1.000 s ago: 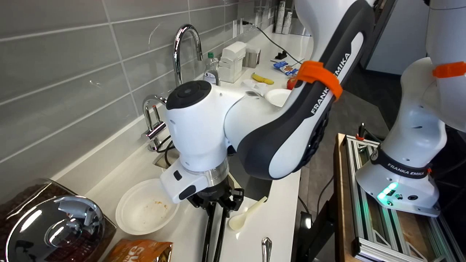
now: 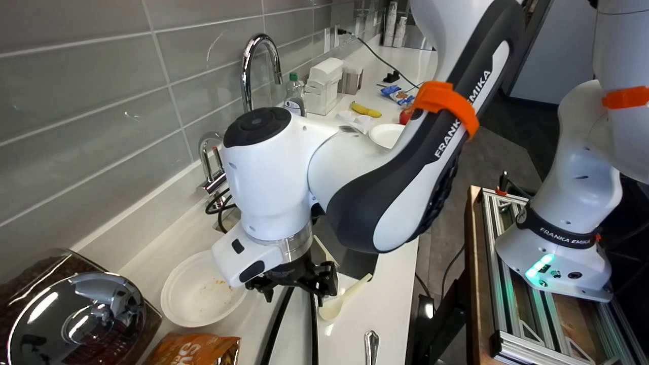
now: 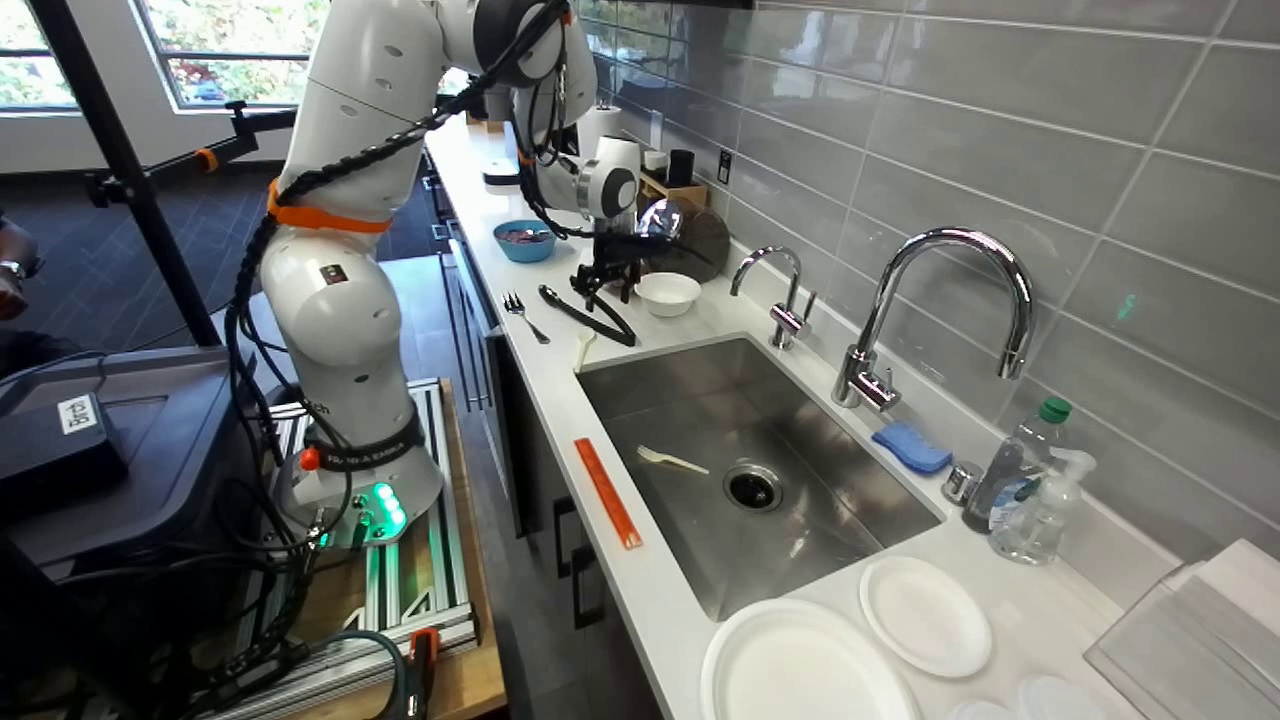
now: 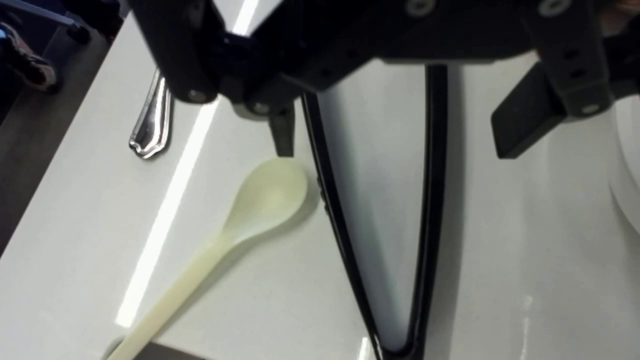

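My gripper is open over the counter, its fingers (image 4: 283, 132) wide apart. Between and below them lie black tongs (image 4: 434, 180), spread in a V; a gap shows between each fingertip and the tongs' arms. In exterior view 1 the tongs (image 2: 314, 334) reach out from beneath the gripper (image 2: 296, 293) toward the near side. Exterior view 2 shows the tongs (image 3: 590, 317) on the counter near the sink. The tongs' far ends are hidden behind the gripper in the wrist view.
A pale spoon (image 4: 270, 195) lies close beside the tongs, and a metal utensil handle (image 4: 153, 120) farther left. The white bowl (image 2: 176, 304) with crumbs stands near the wall. An orange bag (image 2: 194, 350) and the sink (image 3: 720, 576) are nearby.
The gripper has opened and moved slightly toward the wall side and up. The tongs' arms, close together between the fingers before, now stand wider apart.
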